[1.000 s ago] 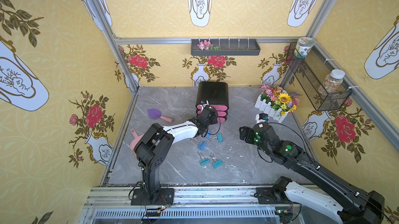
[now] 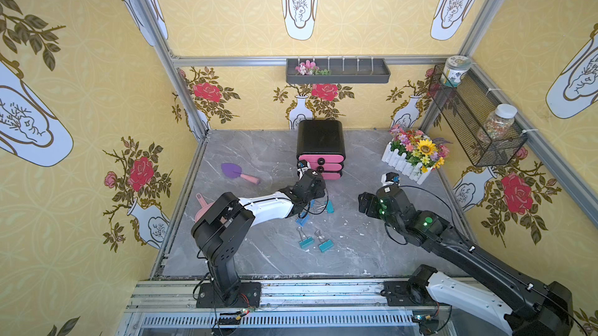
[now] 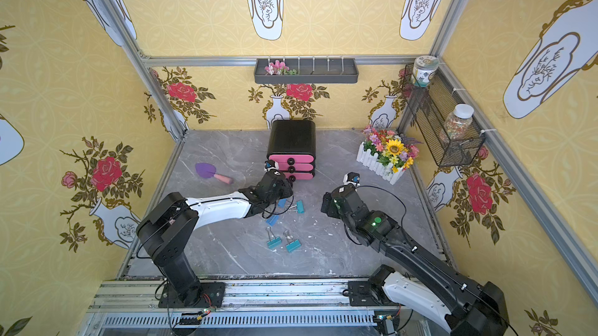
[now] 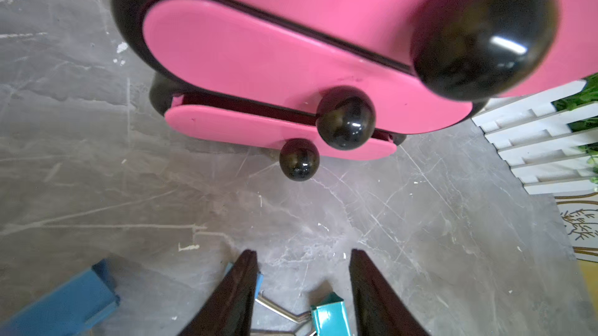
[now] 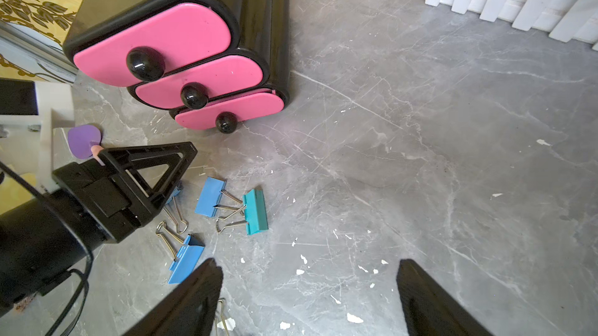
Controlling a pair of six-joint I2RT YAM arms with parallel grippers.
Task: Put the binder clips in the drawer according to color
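A black cabinet (image 2: 320, 136) with three pink drawers and round knobs (image 4: 299, 160) stands at the back; its bottom drawer (image 5: 252, 105) shows a slight gap. My left gripper hangs just before the drawers, fingers apart, above the clips. Blue binder clips (image 5: 210, 196) and teal clips (image 5: 255, 210) lie on the table in front of the cabinet, with more teal ones (image 2: 325, 245) nearer the front edge. My right gripper is open over the table to the right, nothing between its fingers.
A fenced flower planter (image 2: 405, 163) stands at the back right, under a wire shelf (image 2: 461, 118) with jars. A purple spatula (image 2: 230, 170) lies left. The table (image 5: 373, 149) between cabinet and planter is clear.
My left arm has drawn back a little toward the front-left and lower, away from the drawer fronts; the cabinet appears shifted very slightly. The right arm is nearly still.
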